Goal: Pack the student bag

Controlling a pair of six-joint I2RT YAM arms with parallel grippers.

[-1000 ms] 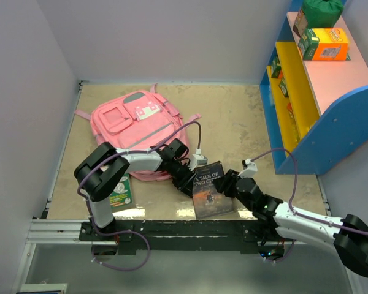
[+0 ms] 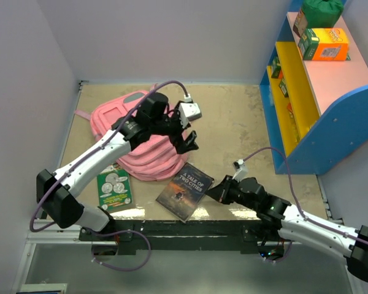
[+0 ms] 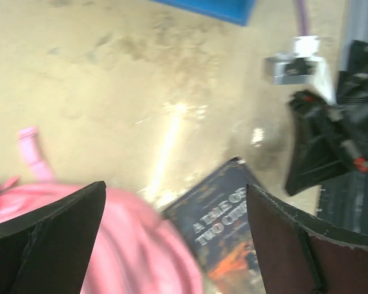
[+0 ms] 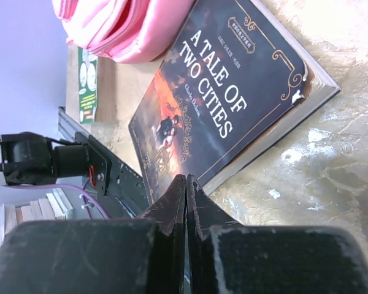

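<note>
A dark book [image 2: 185, 191], titled A Tale of Two Cities, lies flat near the table's front edge, angled; its cover [image 4: 214, 92] faces up in the right wrist view. My right gripper [image 2: 213, 195] is at the book's right side, fingertips [image 4: 185, 184] pressed together with nothing between them. Raised over the right part of the pink bag [image 2: 153, 156], my left gripper [image 2: 187, 146] stands open and empty; its fingers [image 3: 55, 245] are wide apart. The bag [image 3: 129, 239] lies on the table, partly hidden by the left arm.
A green item with round pictures [image 2: 115, 188] lies at the front left, beside the left arm. The blue, yellow and pink shelf [image 2: 306, 92] fills the right back, holding several boxes and a green bag [image 2: 322, 12]. The table's middle back is clear.
My left gripper has left the book, risen back over the bag and opened wider. The right gripper has come off the book and shut. Its fingers missed the book as they closed, and caught nothing. The book now lies flat, turned and further left.
</note>
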